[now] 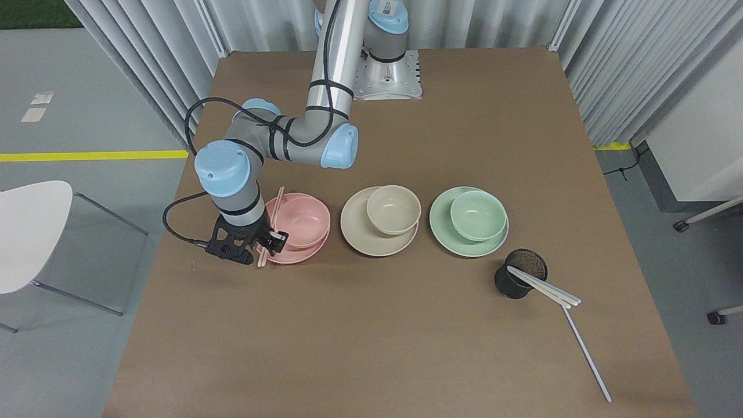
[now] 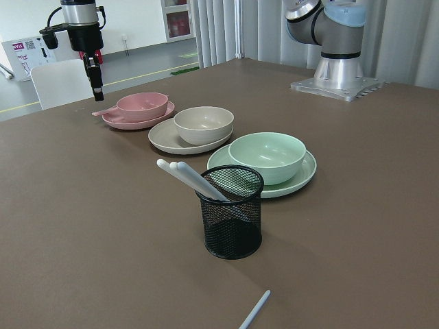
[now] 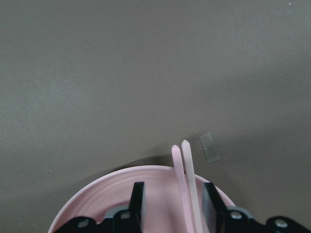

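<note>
Pink chopsticks [image 3: 190,174] lie across the left side of the pink plate [image 1: 292,256], beside the pink bowl [image 1: 304,219]. My gripper hangs above that plate; its two dark fingers stand apart, open, with the chopsticks seen between them from the wrist camera, lower down and apparently not held. In the left view the gripper [image 2: 96,90] is just above the chopsticks' handle end.
Cream [image 1: 393,208] and green [image 1: 478,213] bowls on plates stand to the right. A black mesh cup [image 2: 232,229] holds pale chopsticks, with a pale stick [image 1: 588,359] on the table. The front of the table [image 1: 348,355] is clear.
</note>
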